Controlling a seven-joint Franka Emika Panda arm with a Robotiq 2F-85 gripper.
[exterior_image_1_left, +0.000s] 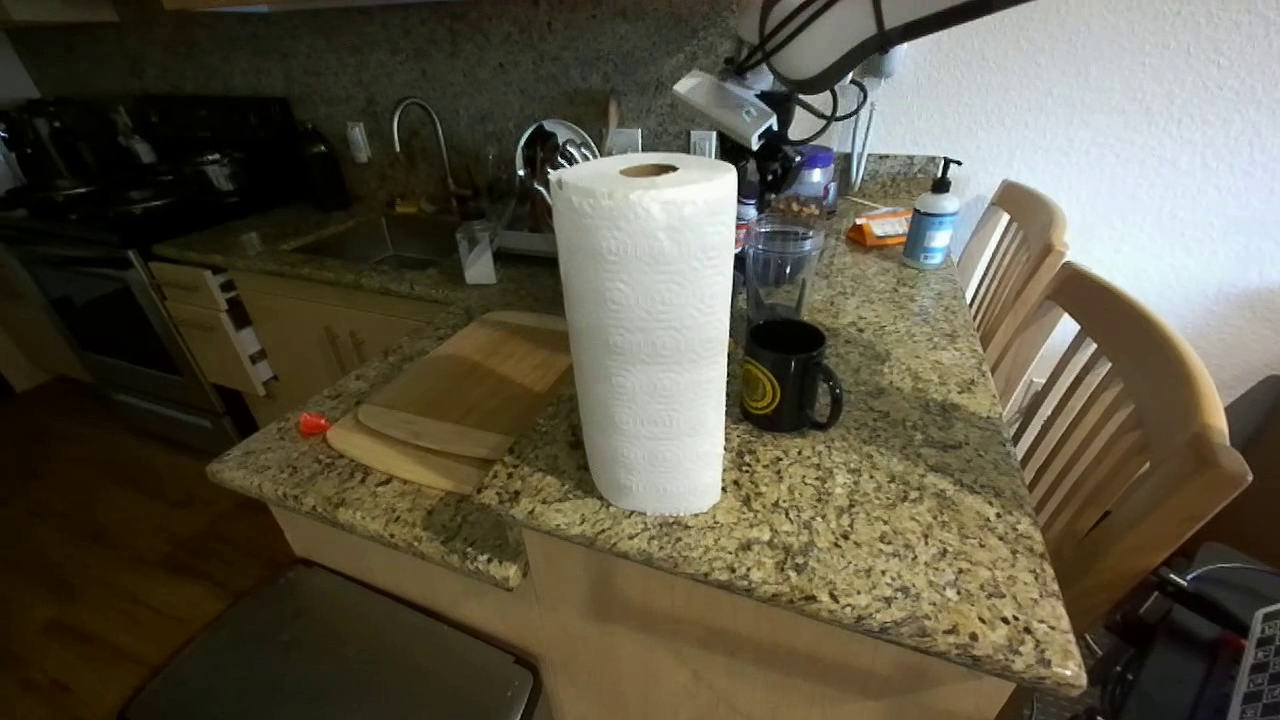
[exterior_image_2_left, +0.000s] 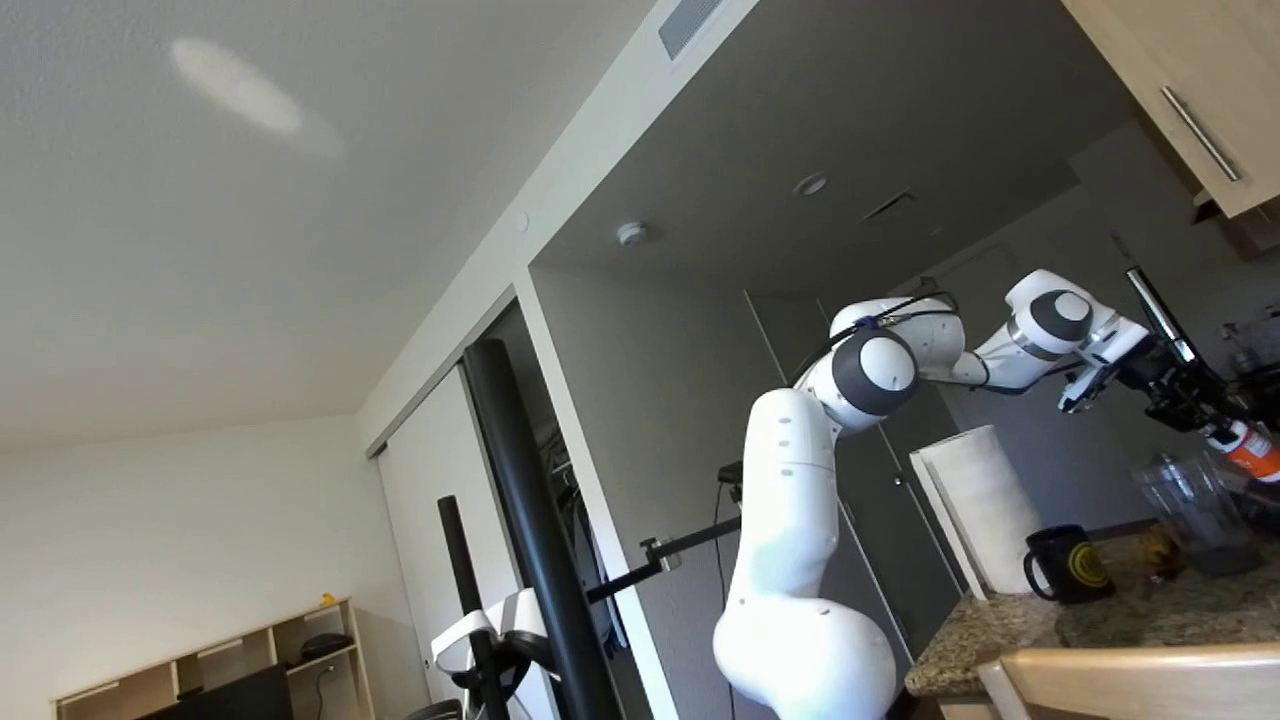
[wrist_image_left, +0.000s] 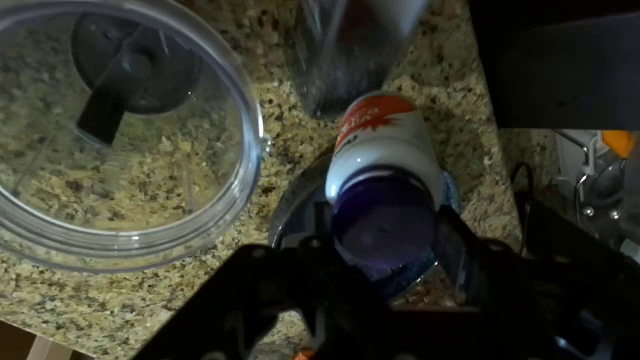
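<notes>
A small white bottle (wrist_image_left: 390, 144) with an orange-red label and a dark purple cap (wrist_image_left: 384, 222) is held between the fingers of my gripper. In the second exterior view the bottle (exterior_image_2_left: 1251, 450) hangs tilted from the gripper (exterior_image_2_left: 1209, 414), above the counter and near the clear pitcher. From the first exterior view, my gripper (exterior_image_1_left: 780, 168) shows behind the top right of the paper towel roll (exterior_image_1_left: 648, 348), which hides most of the bottle.
A clear open pitcher (exterior_image_1_left: 782, 270) and a black mug (exterior_image_1_left: 786, 378) stand right of the roll. Farther back are a purple-lidded jar (exterior_image_1_left: 818, 180), an orange packet (exterior_image_1_left: 879, 228) and a soap bottle (exterior_image_1_left: 932, 222). Cutting boards (exterior_image_1_left: 468, 384) lie left. The front-right counter is clear.
</notes>
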